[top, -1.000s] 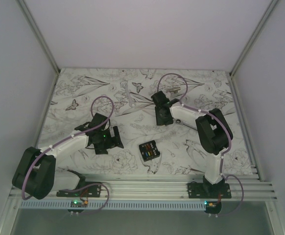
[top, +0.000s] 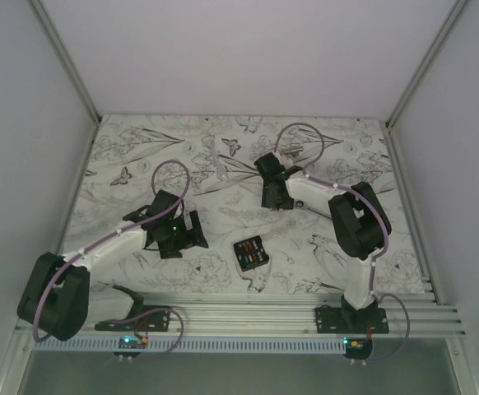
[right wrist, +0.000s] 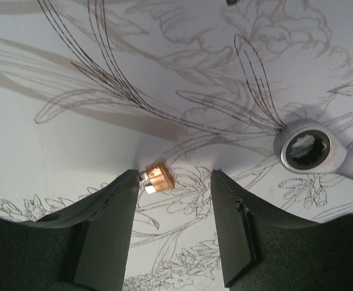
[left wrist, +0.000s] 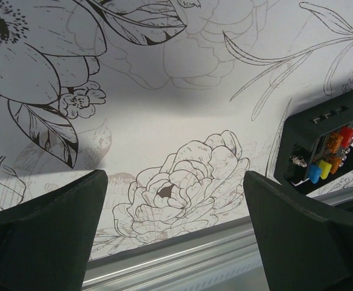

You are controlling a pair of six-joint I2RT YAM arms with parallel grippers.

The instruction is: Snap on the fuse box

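A black fuse box [top: 251,253] with coloured fuses lies on the floral table at the front centre; in the left wrist view it [left wrist: 304,131] is at the right. My left gripper [top: 188,232] is open left of it, above bare table. My right gripper [top: 276,203] is open behind the box. In the right wrist view a small copper-coloured piece [right wrist: 159,178] lies between its open fingertips, beside the left finger; whether they touch it I cannot tell.
A wrench [right wrist: 309,151] lies just right of my right gripper. Small objects [top: 290,152] lie at the back. The table's left part and front right have free room.
The right arm has shifted very slightly around the same spot. The fuse box looks unchanged, and the left arm has shifted slightly, its gripper rising a little over about the same spot.
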